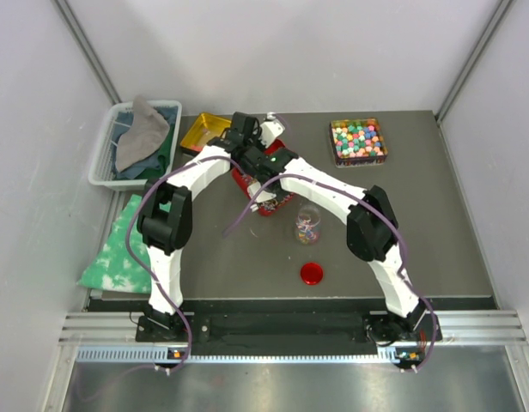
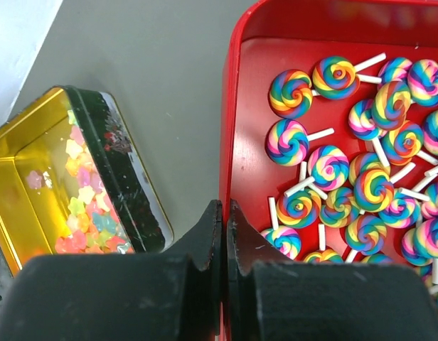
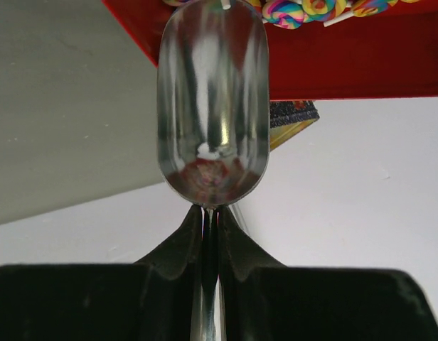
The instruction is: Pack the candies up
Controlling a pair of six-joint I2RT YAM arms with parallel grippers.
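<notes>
My left gripper is shut on the thin side rim of a red tin [image 2: 251,99]. Colourful swirl lollipops [image 2: 333,167] lie scattered across that tin's floor. In the right wrist view a metal scoop [image 3: 213,99] points away from my right gripper, which is shut on its handle. The scoop's bowl overlaps the red tin's edge; a white stick shows at its far end, and what else lies in it cannot be made out. A clear jar [image 1: 307,225] with some colourful candies inside stands close in front, its red lid [image 1: 312,274] on the table.
A golden tin [image 2: 16,153] of star-shaped candies sits left of the red tin. Farther right is a tin of colourful round candies [image 1: 358,142]. A white basket [image 1: 100,159] of cloths and a green cloth [image 1: 118,253] occupy the left. Table space at right is clear.
</notes>
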